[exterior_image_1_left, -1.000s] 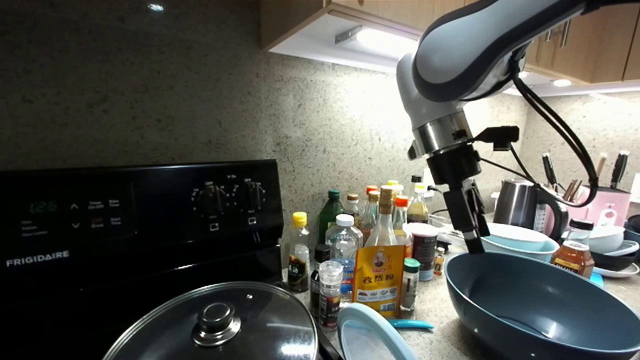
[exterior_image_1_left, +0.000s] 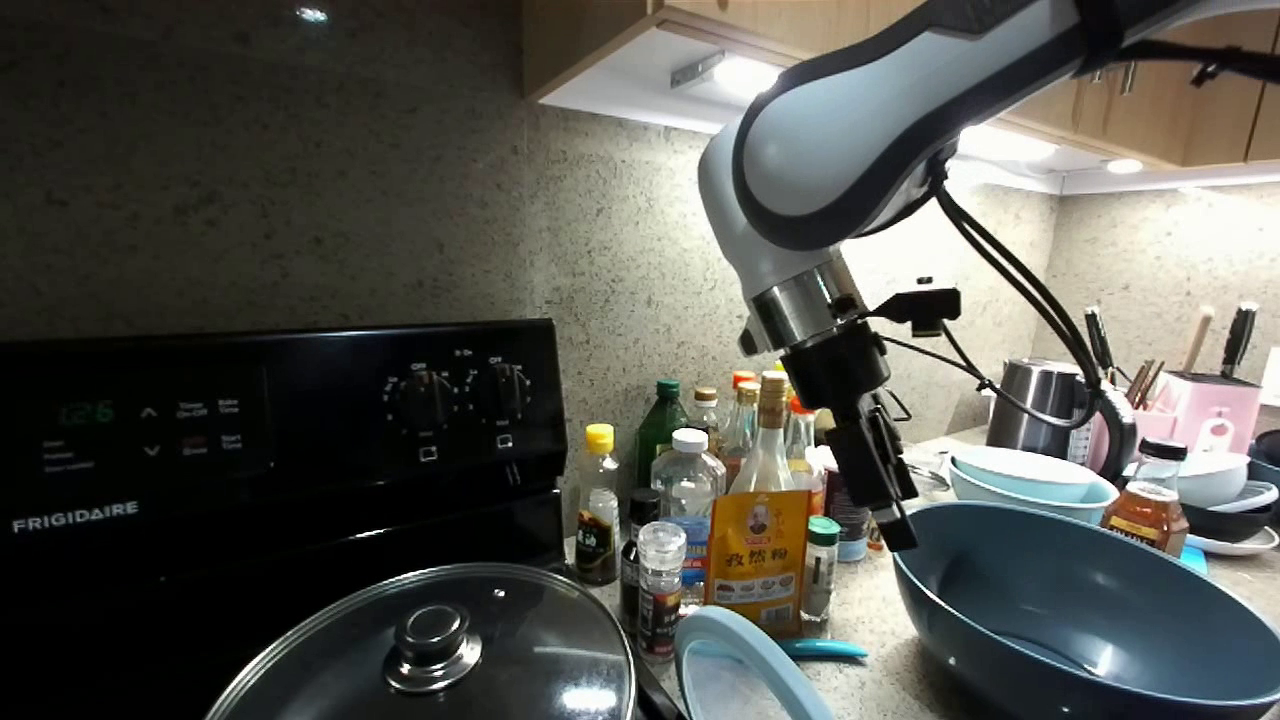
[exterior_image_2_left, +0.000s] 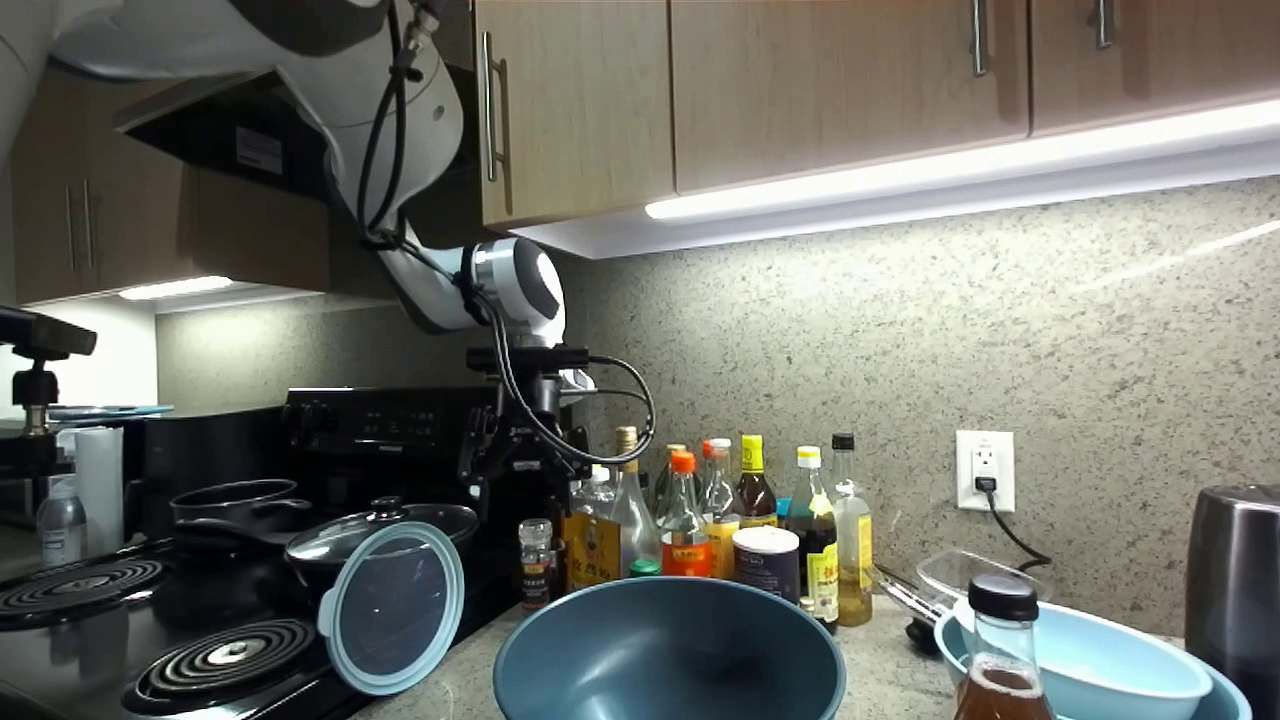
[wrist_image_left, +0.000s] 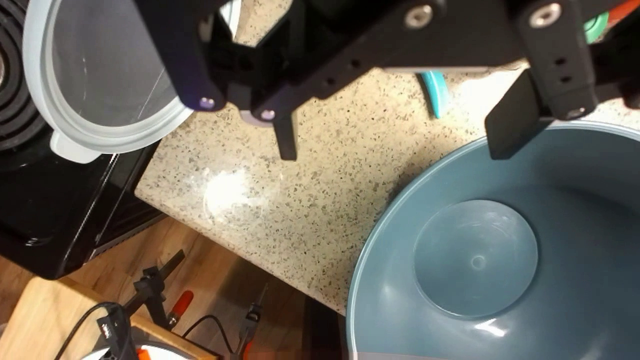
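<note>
Wide open, my gripper has bare counter and part of the bowl's rim showing below the gap, and nothing between its fingers. The large blue-grey bowl (wrist_image_left: 384, 264) is empty inside; one fingertip overlaps its rim in the wrist view. From exterior view 1, the gripper (exterior_image_1_left: 894, 530) appears at the bowl's left rim, by the bottles; whether it touches cannot be told. A round lid with a pale blue rim (exterior_image_2_left: 456, 588) leans at the stove's edge. On the counter lies a turquoise handle (wrist_image_left: 436, 93), its other end hidden by the gripper.
Several bottles and jars crowd along the wall, with a yellow spice packet (exterior_image_1_left: 758, 558) in front. A glass-lidded pan (exterior_image_1_left: 528, 630) sits on the stove. Light blue bowls (exterior_image_1_left: 1032, 478) and a sauce bottle (exterior_image_1_left: 1148, 510) stand beyond the big bowl. Counter (wrist_image_left: 270, 198) near the front edge is clear.
The arm and gripper have moved left in exterior view 1 and somewhat lower, from above the bowl's rim toward the bottles. The objects have stayed put.
</note>
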